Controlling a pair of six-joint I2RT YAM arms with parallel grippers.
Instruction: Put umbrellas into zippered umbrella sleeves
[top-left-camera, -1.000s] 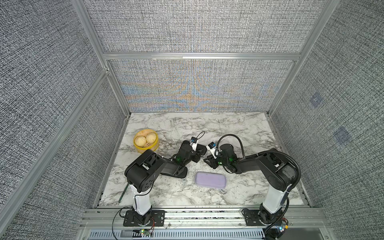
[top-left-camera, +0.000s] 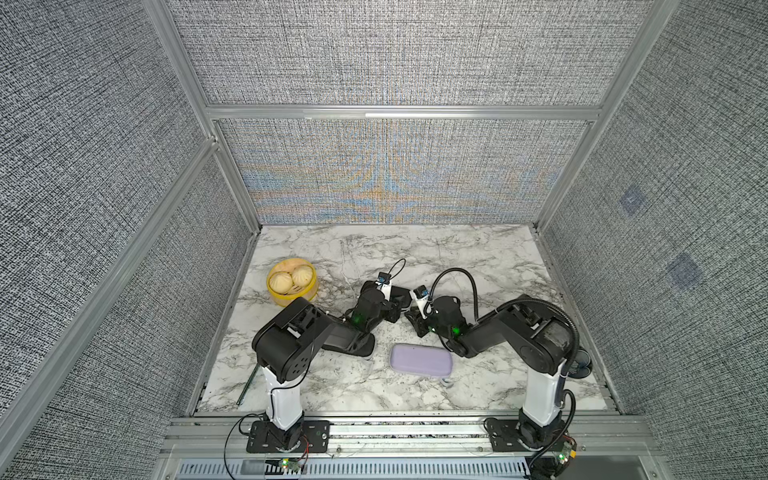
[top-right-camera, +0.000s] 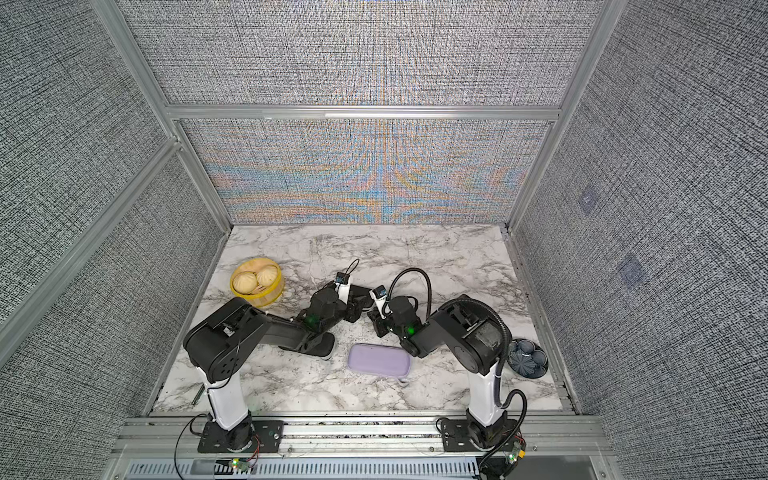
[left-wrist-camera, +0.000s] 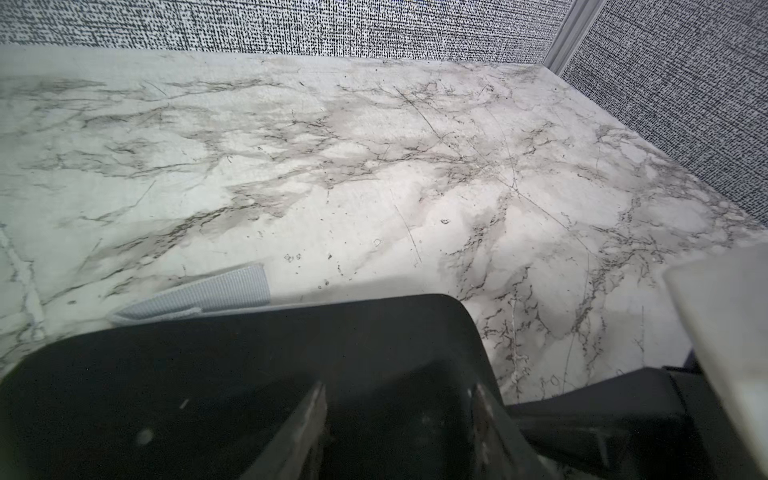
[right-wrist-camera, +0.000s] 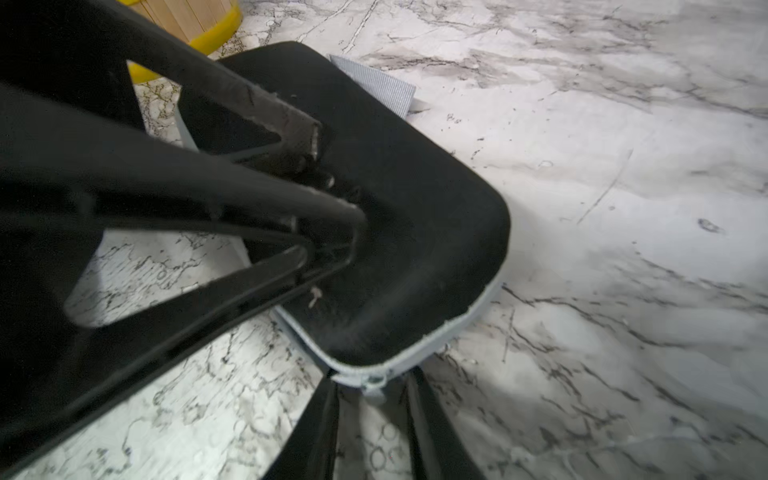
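A black zippered sleeve (right-wrist-camera: 432, 208) with pale zipper edging lies on the table, a grey fabric tab (left-wrist-camera: 232, 289) sticking out at its far side. My left gripper is over its top with fingers apart; in the right wrist view, its fingertips (right-wrist-camera: 340, 228) reach down to the black surface. At the near corner hangs a small zipper pull (right-wrist-camera: 373, 393), lying between the parted fingers of my right gripper. Nearer the front, a lilac sleeve (top-left-camera: 421, 360) lies flat. Another black sleeve (top-left-camera: 360, 345) sits partly under the left arm. What the sleeves contain is hidden.
A yellow steamer basket with buns (top-left-camera: 292, 281) stands at the back left. A grey bowl (top-right-camera: 528, 358) is at the right edge, and a thin dark green stick (top-left-camera: 248, 386) at the left. The table's back strip is otherwise clear.
My right gripper has shifted a little left toward the black sleeve, its upper arm drawing left too. The left gripper has barely moved. The lilac sleeve has stayed put.
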